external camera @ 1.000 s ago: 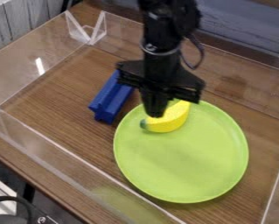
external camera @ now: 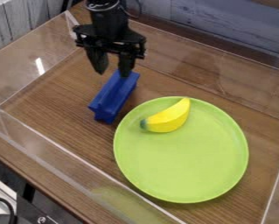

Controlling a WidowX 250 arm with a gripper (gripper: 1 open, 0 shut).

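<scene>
My black gripper (external camera: 112,63) is open, hanging at the upper middle just above the far end of a blue block (external camera: 111,98), with nothing visible held in it. The long blue block lies on the wooden surface left of a green plate (external camera: 181,167). A yellow banana (external camera: 167,115) with a dark tip rests on the upper part of the plate.
The wooden tray floor (external camera: 54,114) is clear left of the block and at the back right. Clear low walls border it at left and front. A dark cable lies at the bottom left, outside the tray.
My gripper has moved back and to the left, from over the banana and plate to above the blue block. The banana and block appear unmoved.
</scene>
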